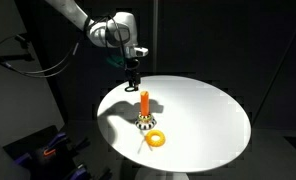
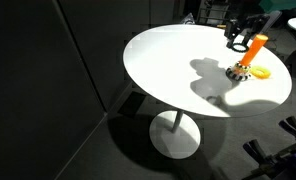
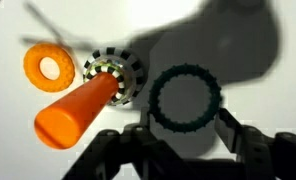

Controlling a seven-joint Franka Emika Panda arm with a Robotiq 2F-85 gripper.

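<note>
A dark ring with a ridged edge (image 3: pixel 156 112) sits between the fingertips of my gripper, which is shut on opposite sides of it. In exterior view 1 the ring (image 1: pixel 131 90) hangs above the white table, left of an orange peg. That peg (image 3: pixel 73 118) rises from a round base with black-and-white checks (image 3: pixel 127 58). An orange ring (image 3: pixel 49 67) lies flat on the table beside the base, apart from it and not around the peg.
The round white table (image 1: pixel 203 115) is bare over its right and far parts. The upright peg (image 1: pixel 144 102) stands close to the gripper's right in exterior view 1. Dark floor lies around the table.
</note>
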